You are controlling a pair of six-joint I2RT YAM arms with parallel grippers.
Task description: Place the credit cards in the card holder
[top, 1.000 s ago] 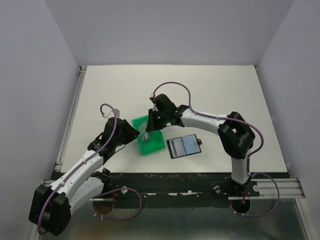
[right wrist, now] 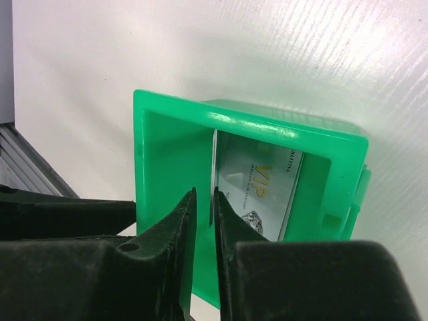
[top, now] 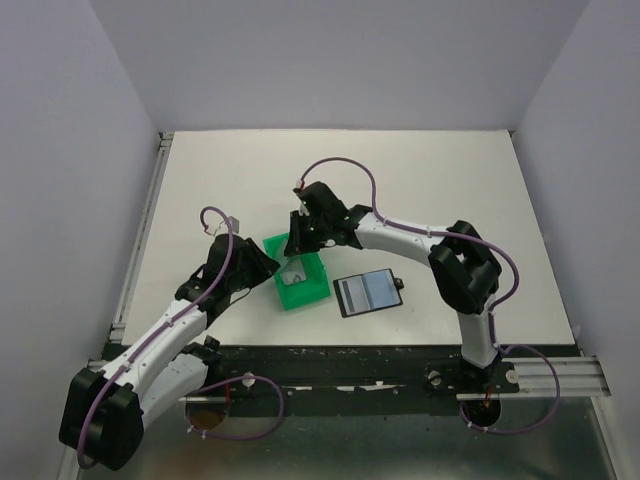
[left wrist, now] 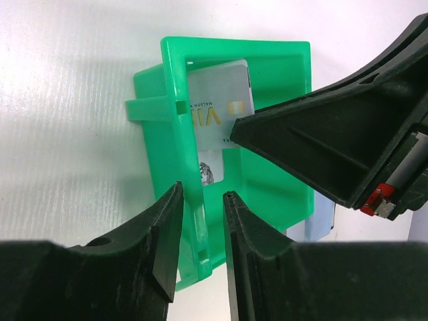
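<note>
Cards stand and lie in the green box [top: 304, 292]. One VIP card [left wrist: 221, 100] stands upright in the left wrist view, with another pale card [left wrist: 210, 167] lower behind it. From the right wrist, a card's thin edge [right wrist: 213, 160] shows beside a VIP card [right wrist: 257, 180]. My right gripper is part open over the box, that edge lying against one fingertip within the gap. My left gripper stands part open, its fingers on either side of the box's rim. The card holder [top: 368, 292] lies open on the table, right of the box.
White table surface [top: 230, 170] is clear behind the box and to the right of the card holder. My two grippers are close together over the box. A black table edge [top: 300, 358] runs along the front.
My right gripper has shifted left and slightly back over the box, toward the cards. The left arm, box and card holder look unmoved.
</note>
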